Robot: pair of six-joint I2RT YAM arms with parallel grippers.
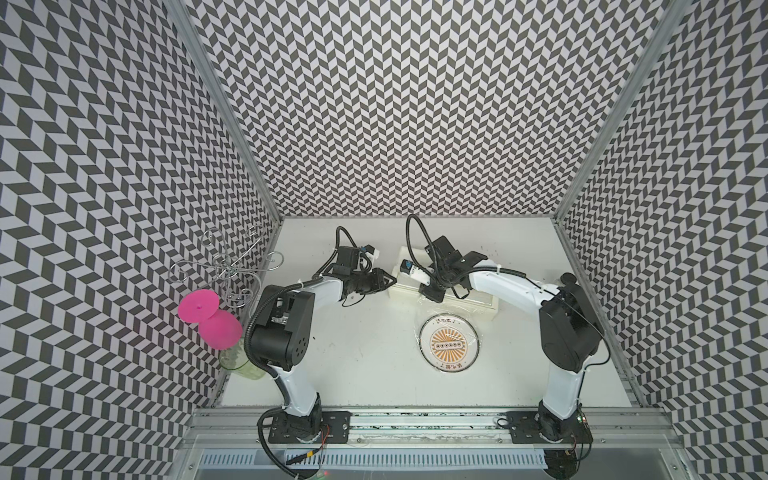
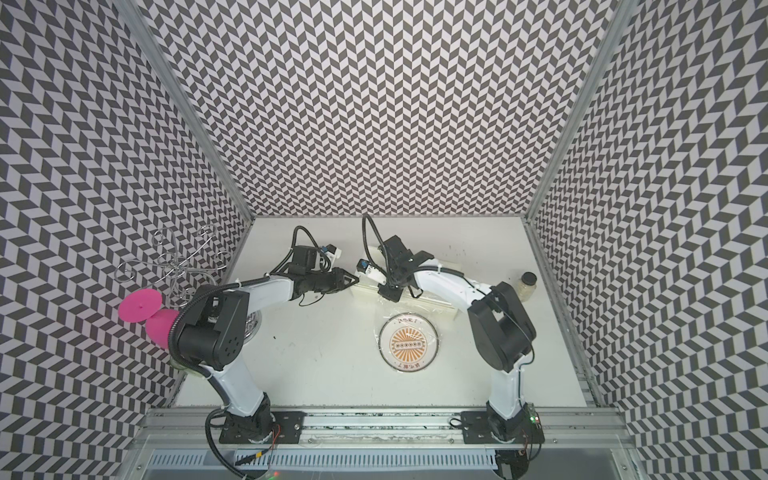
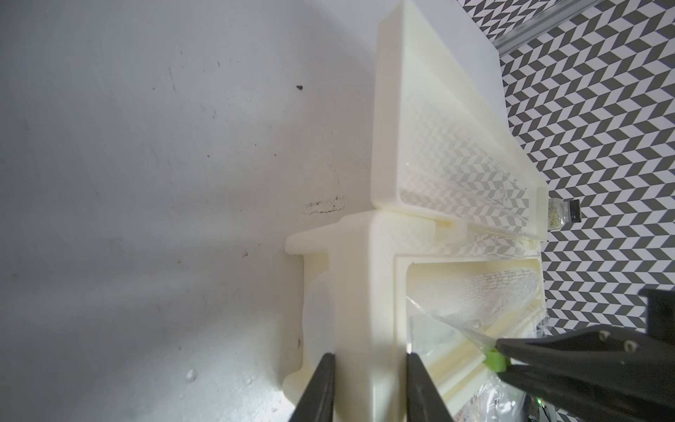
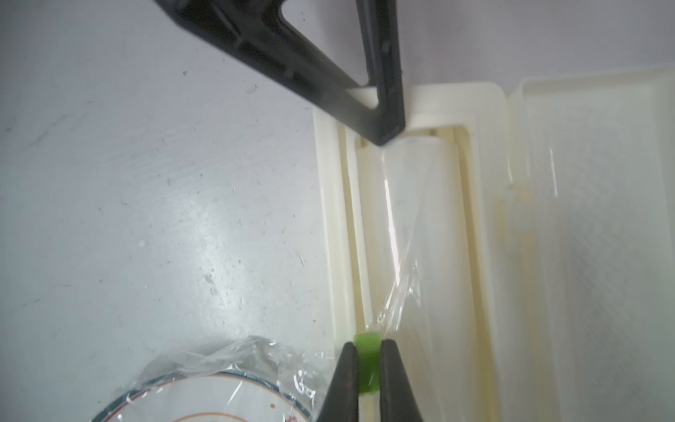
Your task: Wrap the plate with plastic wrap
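Note:
The plate lies near the middle of the table, covered by clear film with crumpled edges. Behind it sits the cream wrap dispenser, lid open, with a clear film roll inside. My left gripper is shut on the dispenser's left end. My right gripper is over the dispenser's front edge, its fingertips at either side of the green slider; whether they grip it is unclear. Film runs diagonally toward that slider.
A jar stands at the back right. Pink objects and a wire rack crowd the left edge. Bare table shows left of the plate.

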